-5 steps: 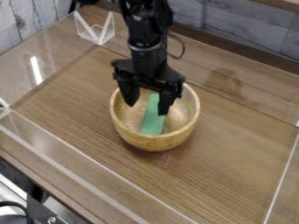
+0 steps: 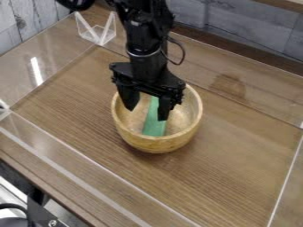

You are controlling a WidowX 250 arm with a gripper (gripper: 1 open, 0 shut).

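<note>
A round light-wood bowl [image 2: 187, 133] sits in the middle of the wooden table. A green object [image 2: 155, 127] lies inside it, partly hidden by my black gripper [image 2: 147, 105]. The gripper is over the bowl, open, with one finger on each side above the green object. Whether it touches the bowl or the object is unclear.
The wooden table [image 2: 236, 177] is clear to the left and right of the bowl. A white frame-like object [image 2: 97, 27] is at the back left. A black cable is at the bottom left corner.
The gripper has come slightly lower and nearer over the bowl, covering more of the green object's upper end.
</note>
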